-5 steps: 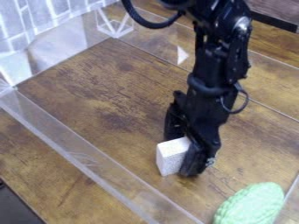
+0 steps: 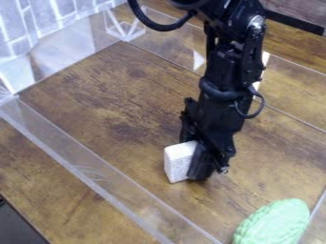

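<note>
My black gripper (image 2: 201, 151) reaches down from the top centre to the middle of the wooden floor, shut on a small white block (image 2: 178, 164) with a speckled face. The block sits low, at or just above the wood; whether it touches is unclear. Part of it is hidden behind the fingers.
A pale green ribbed object (image 2: 270, 221) lies at the lower right. Clear plastic walls (image 2: 95, 181) edge the wooden floor (image 2: 90, 114). A white grid or cloth (image 2: 38, 24) is at the top left. The left of the floor is bare.
The arm and white block have shifted slightly up and to the left in the view, away from the green object, which has stayed put.
</note>
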